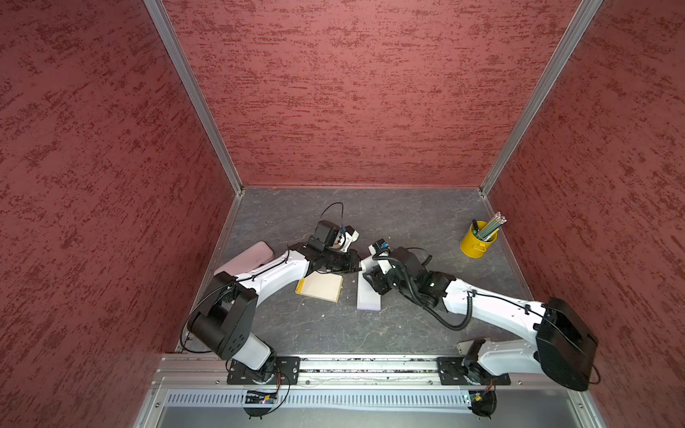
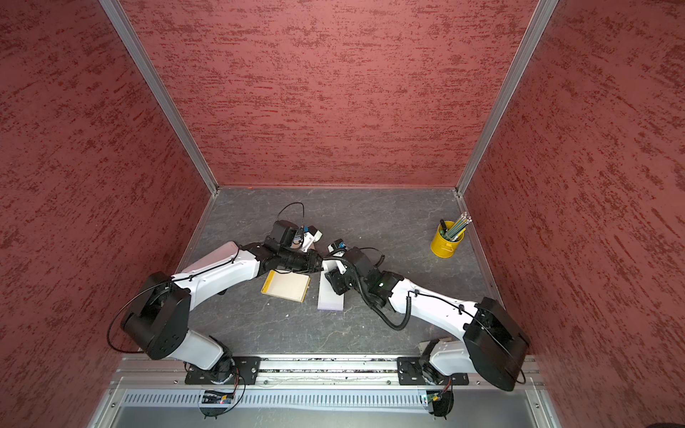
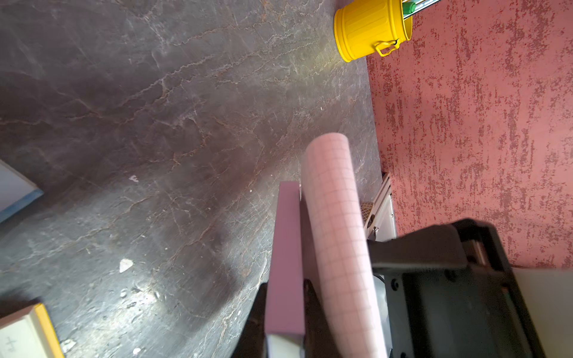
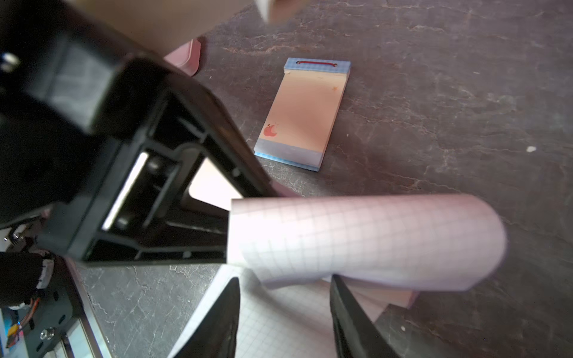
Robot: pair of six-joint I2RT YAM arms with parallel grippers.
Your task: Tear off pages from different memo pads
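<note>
A pink-edged, white squared memo pad (image 3: 284,256) is held up at the centre, with my left gripper (image 1: 360,265) shut on it. Its top sheet (image 4: 364,235) curls over into a roll. Below that roll in the right wrist view, my right gripper stands part open, its fingers over squared paper; I cannot see anything gripped between them. A cream pad with yellow edge (image 1: 319,285) lies at centre left. Another pad with blue binding (image 4: 301,110) lies beyond the held one.
A pink case (image 1: 246,258) lies at the left. A yellow pencil bucket (image 1: 474,242) stands at the right. The back of the grey tabletop (image 1: 414,207) is clear.
</note>
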